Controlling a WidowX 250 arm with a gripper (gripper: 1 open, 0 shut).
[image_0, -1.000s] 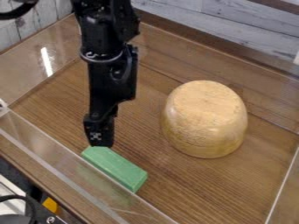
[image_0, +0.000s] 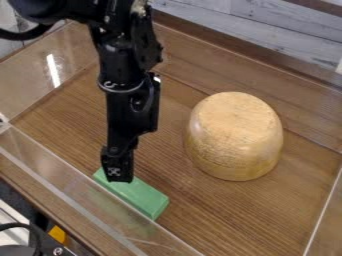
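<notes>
The black gripper (image_0: 123, 155) hangs in the left-centre of the camera view, its fingers pointing down and apart, open. Its lower tips are over the upper left end of a green rectangular block (image_0: 140, 202) lying on the wooden floor near the front; whether they touch it I cannot tell.
A large round tan object (image_0: 235, 135) sits to the right of the gripper. Clear walls edge the wooden surface (image_0: 227, 225) at left, front and right. A pale plank wall (image_0: 287, 25) runs along the back. The back middle is clear.
The gripper has shifted slightly and come down closer to the green block's upper end. The block and the round object have not visibly moved.
</notes>
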